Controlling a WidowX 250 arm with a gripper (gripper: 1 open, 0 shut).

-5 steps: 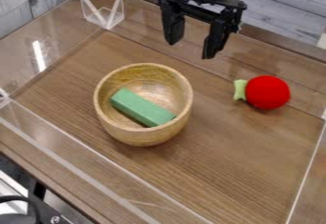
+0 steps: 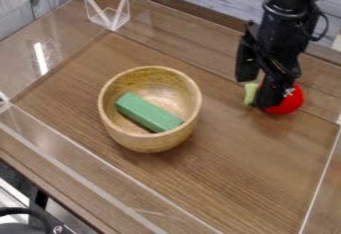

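Observation:
My black gripper hangs over the right side of the table, open, just above and partly in front of a red tomato with a pale green stem. A wooden bowl in the middle left holds a green block.
The brown wooden table is clear at the front and along the left. A small clear V-shaped plastic piece stands at the back left. Dark cables or parts show at the bottom left corner.
My gripper has moved from the upper middle to the right and down, to over the tomato. The bowl and block have not moved.

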